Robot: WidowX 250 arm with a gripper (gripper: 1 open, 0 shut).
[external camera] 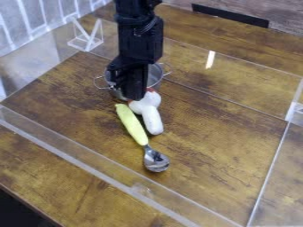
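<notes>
My black gripper (134,85) hangs over a steel pot (154,74) at the centre, its tips low beside the head of a white object (151,119) with a rounded top and some red. I cannot see clearly what, if anything, is between the fingers. A yellow-handled spoon or ladle (131,124) lies left of the white object, its steel bowl (157,160) toward the front.
The wooden table (225,133) is clear to the right and at the front left. Transparent walls run along the left and right sides. A white fixture (88,37) stands at the back left.
</notes>
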